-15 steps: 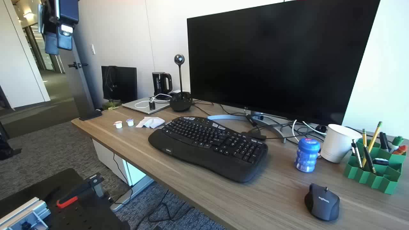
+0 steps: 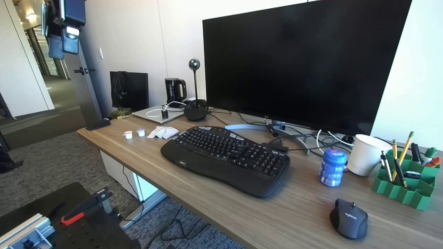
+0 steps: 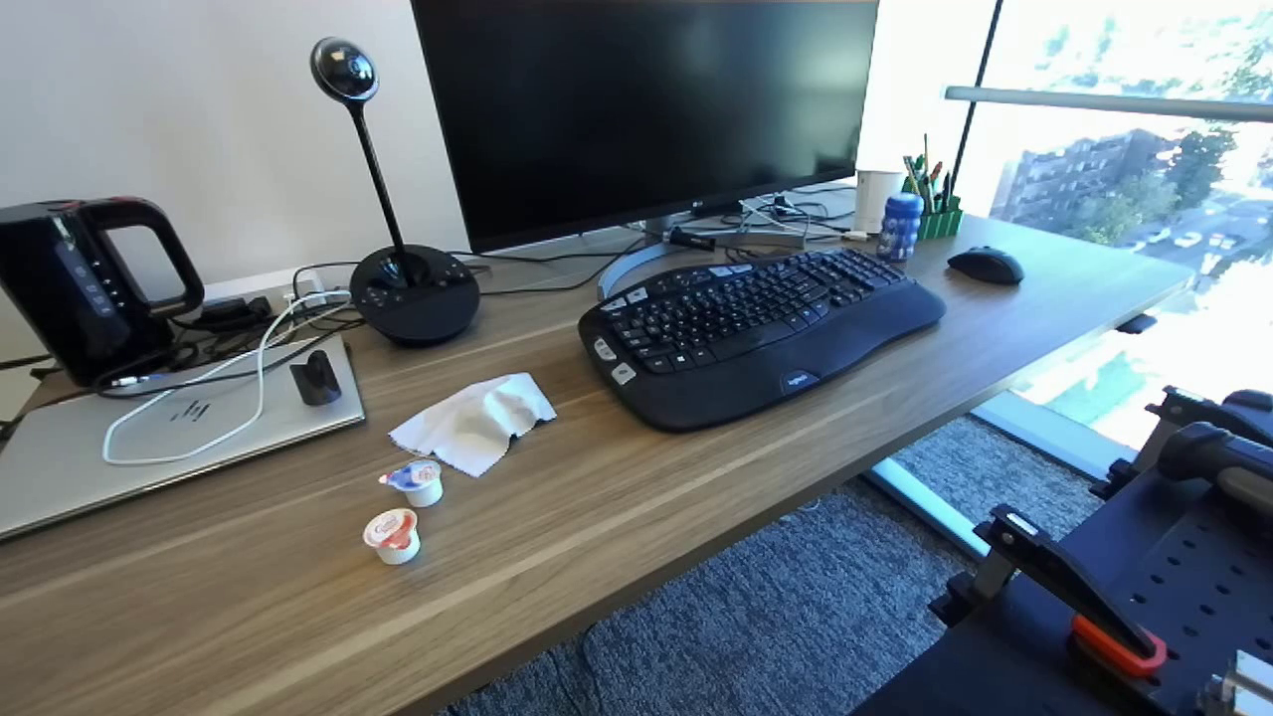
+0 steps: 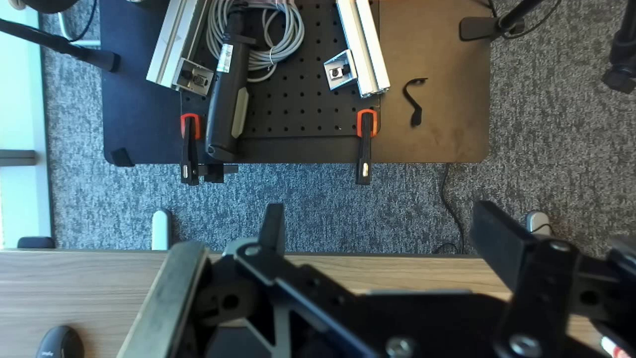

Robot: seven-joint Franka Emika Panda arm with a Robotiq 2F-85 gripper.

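Observation:
My gripper is open, its two dark fingers wide apart with nothing between them. Below it, the wrist view takes in the desk's front edge and the carpet. At the top left of exterior view 1, dark parts of the arm's end hang high, well above the desk. Two small creamer cups, one with a reddish lid [image 3: 393,537] and one with a blue lid [image 3: 417,482], stand near a crumpled white cloth [image 3: 474,420]. A black keyboard [image 2: 226,157] lies mid-desk. Right of it are a blue bottle [image 2: 333,167] and a mouse [image 2: 349,219].
A white paper cup [image 2: 366,155] and a green pen holder [image 2: 407,186] stand at the right. Behind the keyboard rises a large monitor [image 2: 303,66]. Kettle [image 3: 90,286], camera stand [image 3: 414,294] and closed laptop [image 3: 179,430] crowd the back left. Bare wood runs along the front edge.

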